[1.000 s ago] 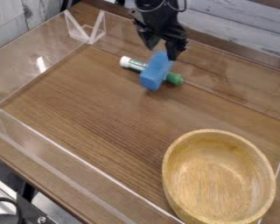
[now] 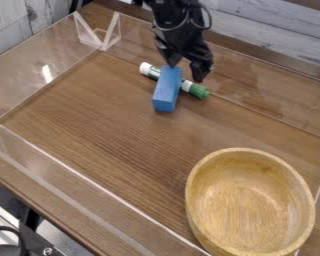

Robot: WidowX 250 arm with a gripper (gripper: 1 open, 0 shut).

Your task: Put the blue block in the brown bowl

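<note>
The blue block (image 2: 166,92) rests on the wooden table in the upper middle, leaning or lying across a green and white tube-like object (image 2: 192,88). My black gripper (image 2: 186,68) is just behind the block's far end, its two fingers parted with nothing held between them. Whether a finger touches the block or tube I cannot tell. The brown bowl (image 2: 202,207), tan and empty, stands at the lower right, well apart from the block.
Clear plastic walls (image 2: 83,190) border the tray-like table on the left and front. A small clear stand (image 2: 100,31) sits at the back left. Bare wood (image 2: 116,130) fills the middle and left.
The blue block has gone from tilted beneath the gripper to lying nearer the camera and slightly left. The gripper came lower.
</note>
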